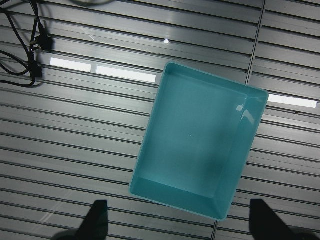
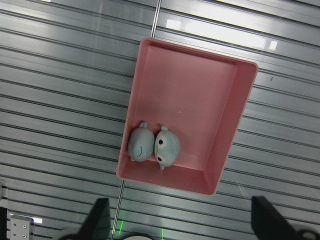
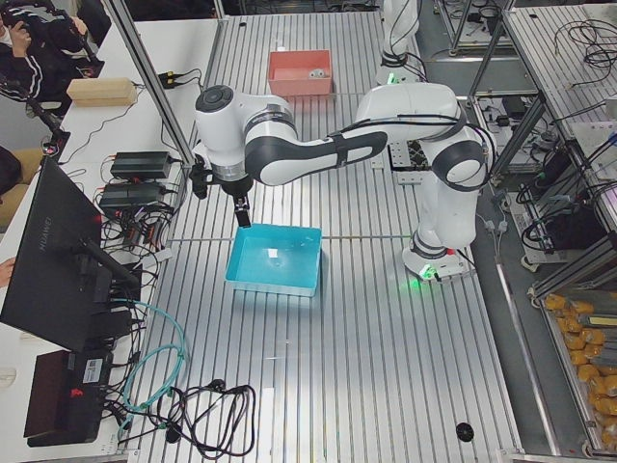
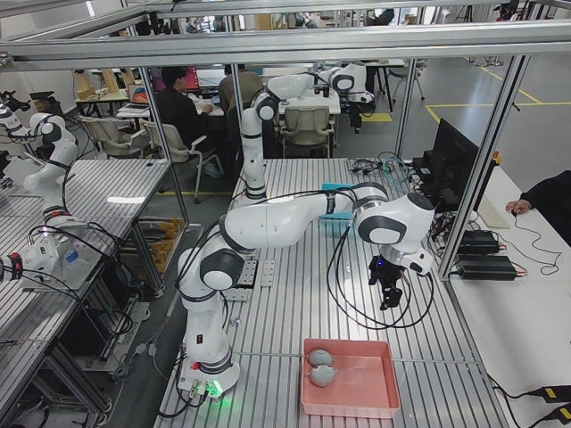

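Observation:
A cyan bin [image 1: 192, 135] lies empty on the slatted table, below my left gripper, whose fingers stand wide apart with nothing between. A pink bin [image 2: 200, 110] holds two small grey-blue plush toys, one with a smiling face [image 2: 141, 144] and one with a white face and eyes [image 2: 167, 149], side by side at one end. My right gripper hangs open above that bin, with its fingertips at the lower corners of the right wrist view and nothing between them.
Coiled black cables [image 3: 217, 424] and a teal cable lie near the cyan bin. A monitor [image 3: 58, 251] and power boxes line the side desk. Metal plates [image 4: 266, 274] sit beside an arm base. Frame posts edge the table, whose middle is mostly clear.

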